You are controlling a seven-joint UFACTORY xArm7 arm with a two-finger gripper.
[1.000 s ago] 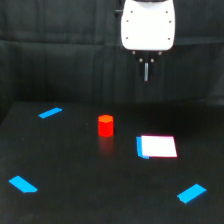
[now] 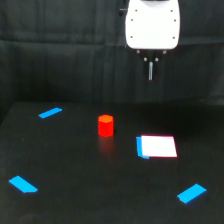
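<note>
A white robot arm head (image 2: 151, 24) hangs at the top of the camera view, with a thin dark gripper (image 2: 150, 70) pointing down from it; whether it is open or shut is hard to tell. Below it on the black table lies a white card (image 2: 159, 146) with a pink edge, partly over a blue piece (image 2: 140, 147). A red block (image 2: 105, 126) stands left of the card, apart from it.
Blue strips lie at the back left (image 2: 50, 113), front left (image 2: 23, 184) and front right (image 2: 191, 193) of the black table. A dark curtain (image 2: 60, 60) hangs behind.
The arm head and gripper have shifted slightly to the right. The objects on the table stay where they were.
</note>
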